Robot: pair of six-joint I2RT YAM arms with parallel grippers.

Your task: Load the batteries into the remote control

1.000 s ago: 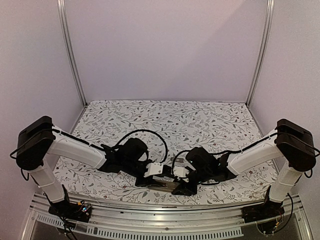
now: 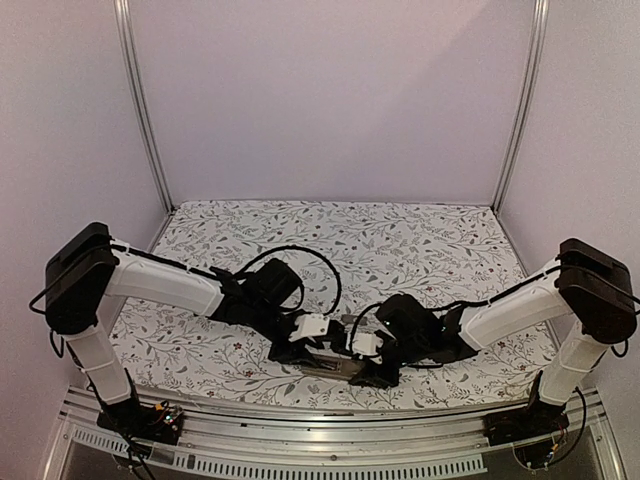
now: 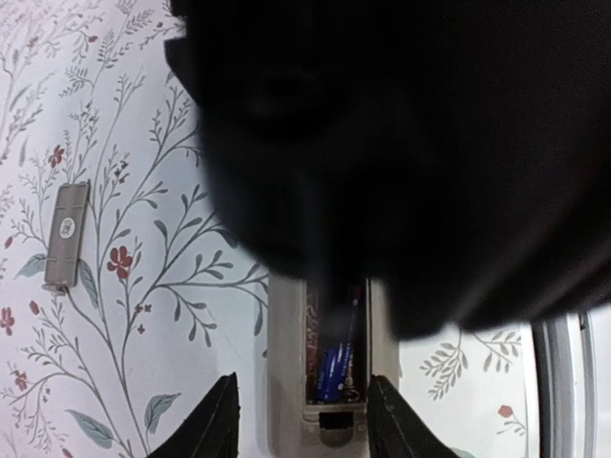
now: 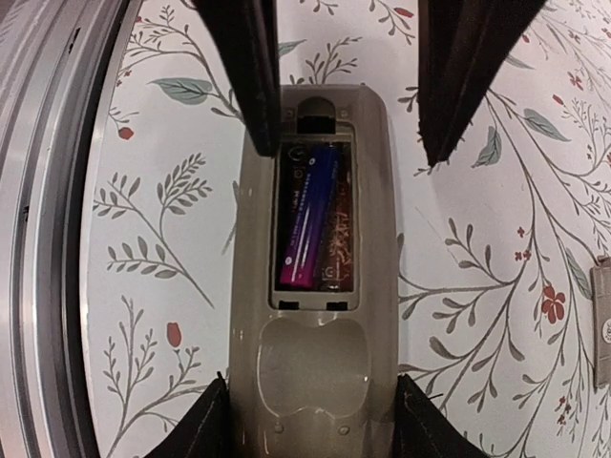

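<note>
The grey remote control (image 4: 315,358) lies face down on the table, its battery compartment uncovered. My right gripper is shut on the remote's near end, a finger against each side. Inside the compartment a blue-and-purple battery (image 4: 311,215) rests slightly slanted. Beside it is a reddish-brown strip (image 4: 338,239); whether that is a second battery or the bay itself, I cannot tell. My left gripper is part open over the compartment's far end, with nothing between its fingers. The grey battery cover (image 3: 67,234) lies apart on the table. In the top view the hands hide much of the remote (image 2: 330,367).
The table's metal front rail (image 2: 330,425) runs close along the remote's near side. Behind the two arms the flower-patterned table (image 2: 340,240) is clear.
My left gripper shifted slightly to the right and away from the front rail. The remote and right gripper have shifted a little to the right.
</note>
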